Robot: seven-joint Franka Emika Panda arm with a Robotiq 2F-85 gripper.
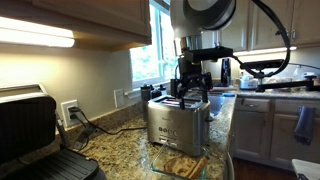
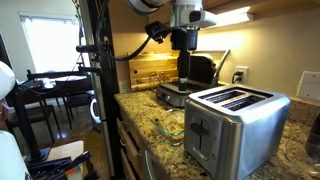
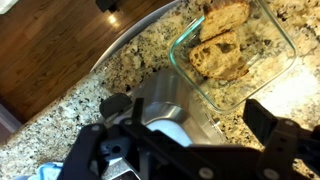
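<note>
My gripper (image 1: 194, 92) stands open above the silver toaster (image 1: 163, 126), its fingers apart and nothing held between them. In the wrist view, the toaster's shiny metal side (image 3: 183, 99) shows between the dark fingers. A clear glass dish (image 1: 160, 163) rests on the counter in front of the toaster. Two pieces of bread (image 3: 219, 57) lie in that dish, towards its left side in the wrist view. From exterior view 2, the toaster (image 2: 226, 137) shows its slots on top, with my hand beyond it. Whether the slots hold anything is unclear.
A black ridged grill (image 1: 27, 125) stands open at the left of the counter. The wall outlet (image 1: 71, 112) has a cord plugged in. Overhead is a wooden cabinet (image 1: 85, 18). Speckled counter (image 1: 112, 148) lies bare between grill and toaster.
</note>
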